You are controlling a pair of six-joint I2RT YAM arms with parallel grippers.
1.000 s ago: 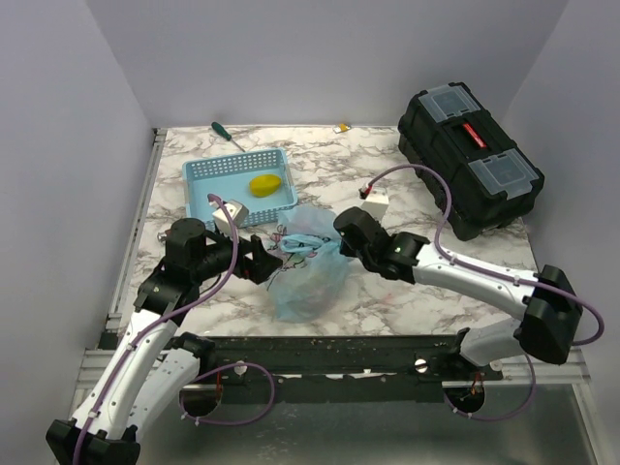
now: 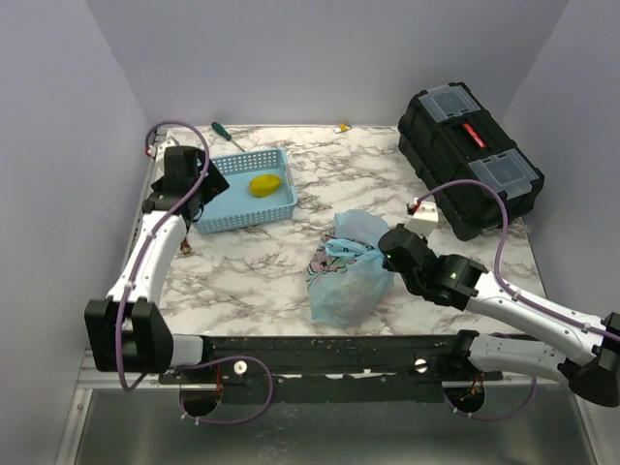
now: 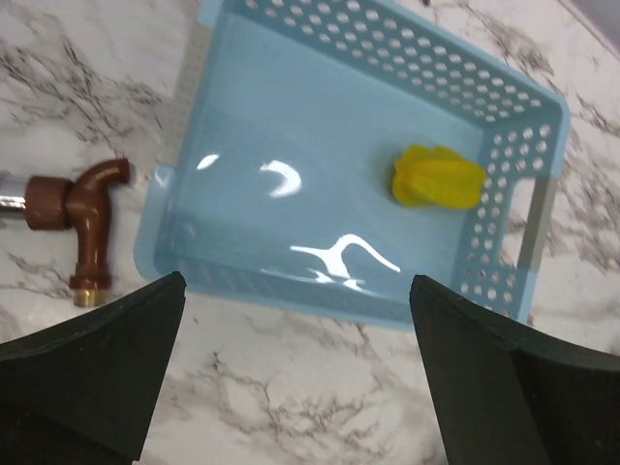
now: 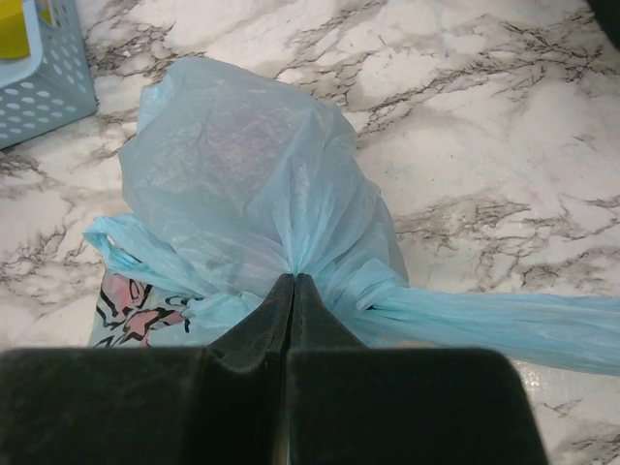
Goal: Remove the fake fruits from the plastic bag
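Note:
A light blue plastic bag [image 2: 349,286] with a printed pattern lies crumpled at the middle front; its contents are hidden or only vaguely tinted through the film. My right gripper is shut on gathered film of the bag [image 4: 242,165]. My left gripper stands open over the blue basket [image 2: 242,213], which holds a yellow fake fruit [image 2: 264,184], apart from the bag.
A brown pipe fitting [image 3: 89,232] lies left of the basket. A screwdriver [image 2: 223,131] is behind it, and a black toolbox [image 2: 470,165] stands at the right. Bare marble separates basket and bag.
The right gripper and bag have moved right, away from the basket. My left arm has swung left and back to hang above the basket's left part.

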